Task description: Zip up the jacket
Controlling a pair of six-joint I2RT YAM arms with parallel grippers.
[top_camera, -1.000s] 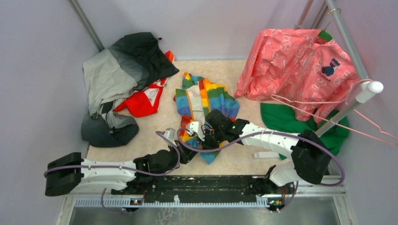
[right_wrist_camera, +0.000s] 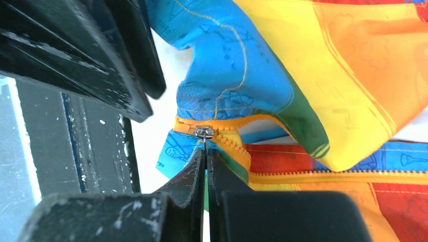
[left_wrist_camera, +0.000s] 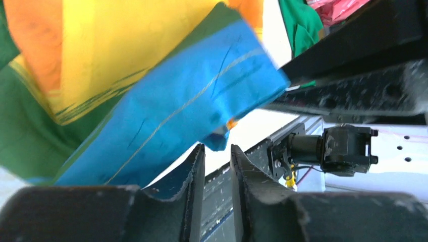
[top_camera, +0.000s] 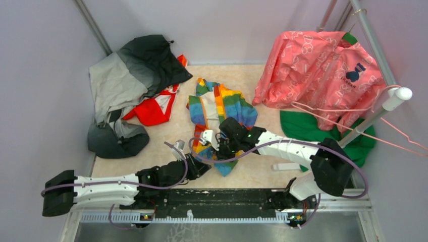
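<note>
The rainbow jacket [top_camera: 232, 106] lies spread on the middle of the table, its lower end under my arms. In the right wrist view my right gripper is shut at the metal zipper piece [right_wrist_camera: 204, 132] at the bottom of the orange zip [right_wrist_camera: 333, 176], beneath a folded blue flap [right_wrist_camera: 227, 60]. My left gripper [top_camera: 202, 169] is just left of the right one, at the jacket's lower edge. In the left wrist view its fingertips [left_wrist_camera: 194, 156] are slightly apart with nothing seen between them, just beside the blue fabric [left_wrist_camera: 166, 106].
Dark and red garments [top_camera: 136, 85] are piled at the left. A pink jacket [top_camera: 318, 70] and green cloth [top_camera: 298, 126] lie at the right by a white-capped rack pole [top_camera: 373, 116] with pink hangers. Bare table [top_camera: 161, 141] shows left of the jacket.
My left arm has moved a little down and left, away from the right gripper, in the top view. The right arm has hardly moved.
</note>
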